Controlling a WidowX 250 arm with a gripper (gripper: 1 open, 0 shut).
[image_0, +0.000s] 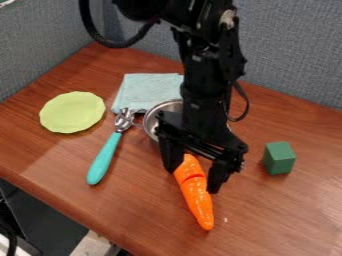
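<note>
My black gripper (193, 176) is low over the table at the centre, its two fingers spread either side of the upper end of an orange carrot (198, 205), which lies on the wood pointing toward the front. The fingers appear open; whether they touch the carrot I cannot tell. Behind the gripper, a metal pot (154, 121) is mostly hidden by the arm.
A yellow-green plate (72, 110), a folded light cloth (147, 87) and a teal-handled scoop (104, 158) lie on the left. A green block (278, 157) sits at the right. The front right of the wooden table (274, 220) is clear.
</note>
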